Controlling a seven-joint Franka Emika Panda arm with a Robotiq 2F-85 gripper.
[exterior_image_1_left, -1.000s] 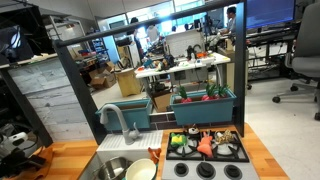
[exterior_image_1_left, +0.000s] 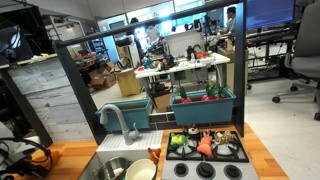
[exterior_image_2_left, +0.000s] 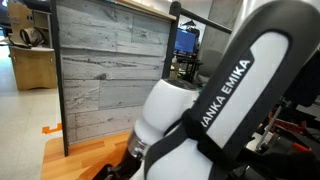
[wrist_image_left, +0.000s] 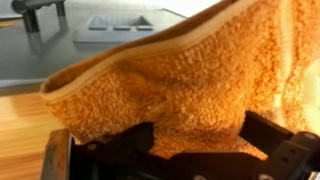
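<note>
A fluffy orange towel (wrist_image_left: 180, 85) with a folded, hemmed edge fills most of the wrist view, standing up from the wooden counter. My gripper is open, its two dark fingers well apart at the lower left and right. Towel fabric spans the gap in front of them; whether it touches the fingers cannot be made out. In exterior view 1 the arm (exterior_image_1_left: 22, 155) is at the far left edge, low over the counter. The arm's white links (exterior_image_2_left: 180, 125) cover much of exterior view 2 and hide the towel there.
A sink (exterior_image_1_left: 115, 165) with a faucet (exterior_image_1_left: 118, 118) lies right of the arm, with a cream bowl (exterior_image_1_left: 141, 170) at it. Further right is a stove (exterior_image_1_left: 205, 168) bearing colourful toys. A grey plank wall (exterior_image_2_left: 110, 70) stands behind the counter.
About a second ago the arm was slightly further left. It has since moved slightly right and lower. The sink and stove area is unchanged.
</note>
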